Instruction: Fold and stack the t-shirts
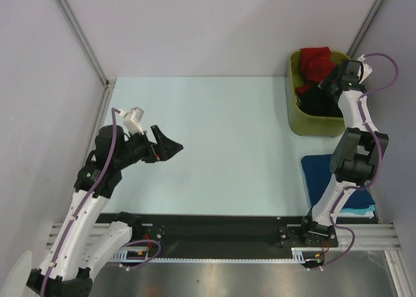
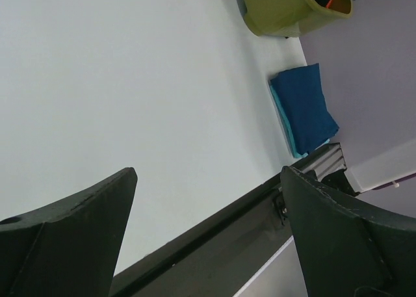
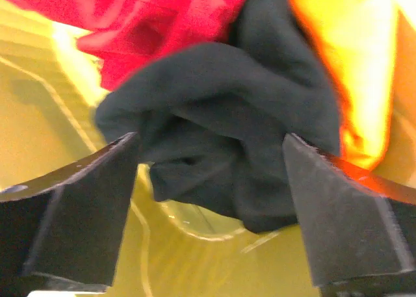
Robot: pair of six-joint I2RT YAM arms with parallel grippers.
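Observation:
A green bin (image 1: 305,123) at the back right holds crumpled shirts. Among them are a red shirt (image 1: 316,64), a black shirt (image 3: 227,115) and an orange shirt (image 3: 364,63). My right gripper reaches into the bin, its fingers open and spread to either side of the black shirt. On the right side of the table lies a folded dark blue shirt (image 1: 318,180) on a light blue one (image 2: 285,121). Over the left part of the table, my left gripper (image 1: 170,147) is open, with only bare table showing between its fingers.
The white table (image 1: 208,141) is clear through its middle and left. Walls enclose the back and both sides. My right forearm (image 1: 354,157) partly covers the folded stack from above.

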